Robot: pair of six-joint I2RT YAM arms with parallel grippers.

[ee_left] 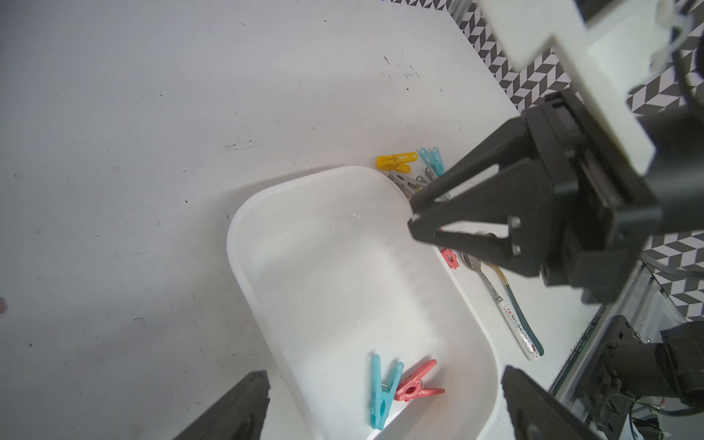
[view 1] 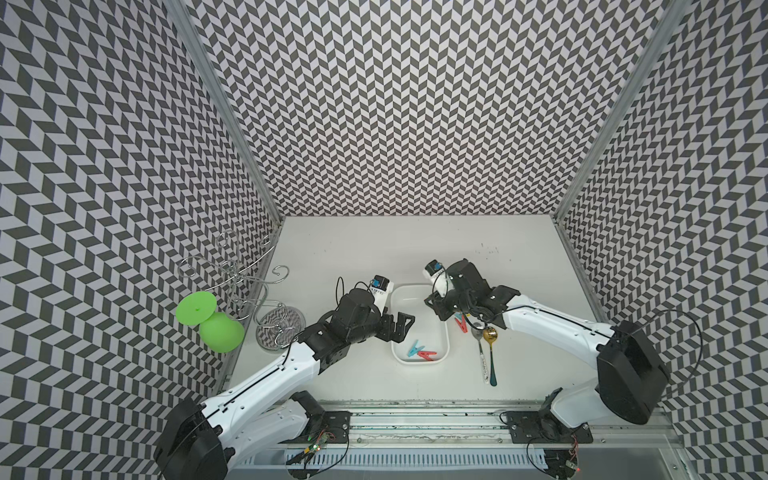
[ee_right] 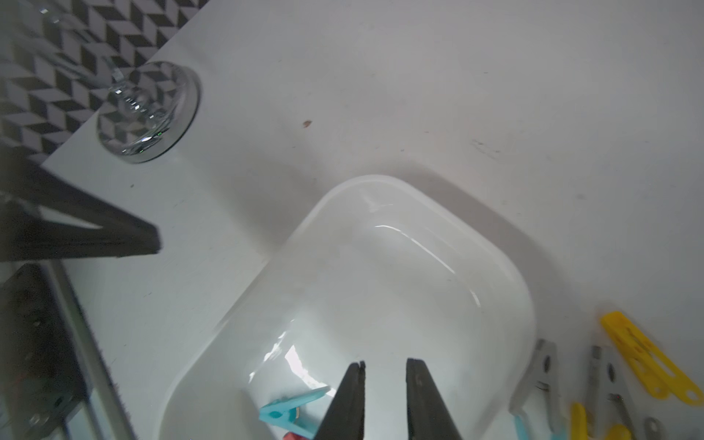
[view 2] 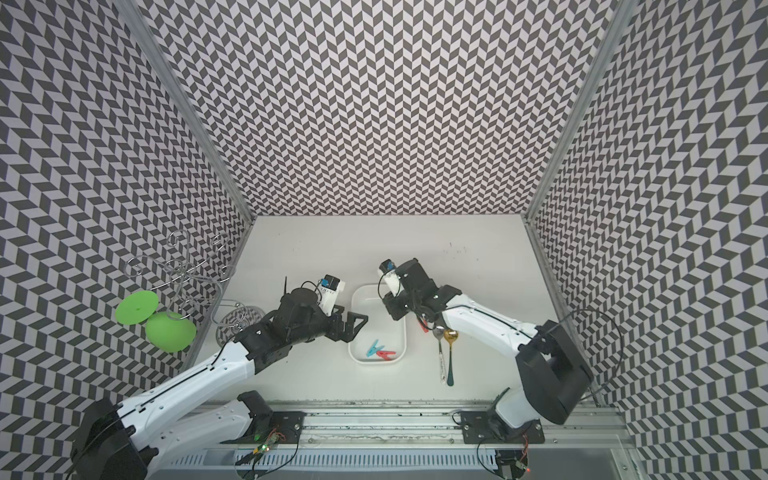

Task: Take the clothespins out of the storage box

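The white storage box [ee_left: 308,278] sits mid-table with a blue clothespin [ee_left: 381,396] and a red clothespin [ee_left: 414,385] at its near end. Yellow [ee_left: 396,160], blue [ee_left: 431,159] and grey clothespins [ee_right: 541,366] lie outside along its right side. My left gripper [view 1: 397,326] hangs over the box's left part, its fingers apart and empty. My right gripper is over the box's right part, fingertips a little apart, nothing seen between them.
Two spoons [view 1: 489,352] lie right of the box. A wire stand [view 1: 280,328] with green objects [view 1: 220,332] stands at the left. The back of the table is clear.
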